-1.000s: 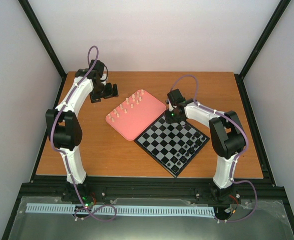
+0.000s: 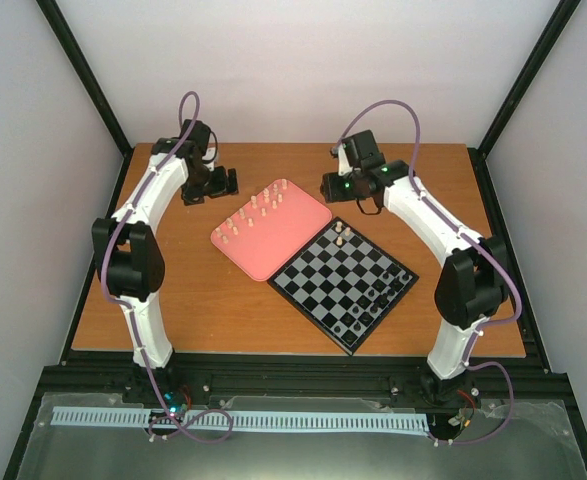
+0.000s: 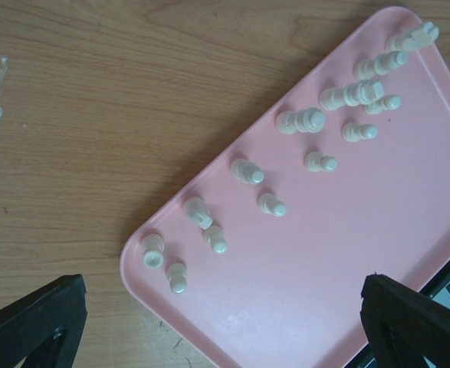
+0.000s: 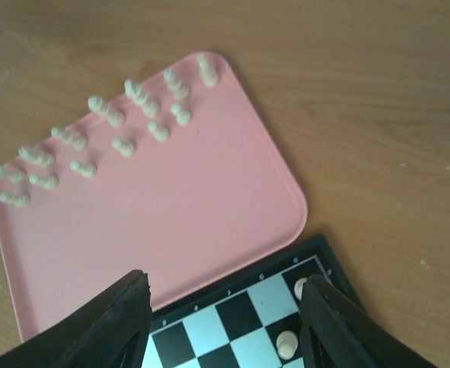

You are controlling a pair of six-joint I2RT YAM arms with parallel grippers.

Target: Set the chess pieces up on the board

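Observation:
Several white chess pieces (image 3: 301, 120) stand on the pink tray (image 2: 266, 262), mostly along its far-left edge. Beside it lies the checkered board (image 2: 313, 290). Near its far corner are three small white pieces (image 2: 340, 241); two pieces (image 4: 287, 345) show in the right wrist view, one partly hidden by a finger. Black pieces (image 2: 366, 319) line the near right side. My left gripper is open above the table left of the tray, holding nothing. My right gripper hangs beyond the board's far corner, fingers apart, with nothing visibly held.
Bare wooden table (image 2: 273, 158) runs behind the tray and board, and more lies in front of the tray. Tray and board meet along one edge, and the white pieces on the tray stand close together. Walls enclose the sides and back.
My right gripper has risen off the board's far corner and moved back and slightly left, uncovering the white pieces there. The left arm has barely moved.

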